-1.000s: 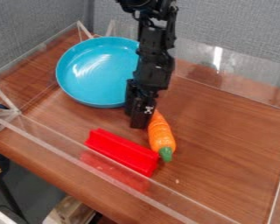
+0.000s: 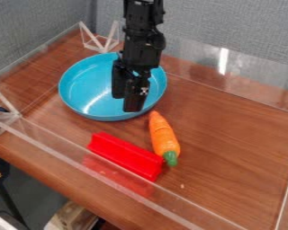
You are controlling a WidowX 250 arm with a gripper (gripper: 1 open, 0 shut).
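The black arm hangs down from the top centre, and its gripper point(image 2: 132, 97) is over the blue bowl point(image 2: 82, 85), toward its right side; whether the fingers are open or shut is hard to make out. An orange toy carrot point(image 2: 164, 137) with a green tip lies to the right of and below the bowl. A red block point(image 2: 125, 154) lies in front of the bowl, left of the carrot.
Clear plastic walls border the wooden table point(image 2: 230, 144). The right part of the table is bare. Grey panels stand behind, and the table's front left edge drops to a dark floor with some objects.
The gripper has risen and moved back and left, from beside the carrot to over the bowl. The carrot and red block look unmoved, but the bowl has shifted toward the front right.
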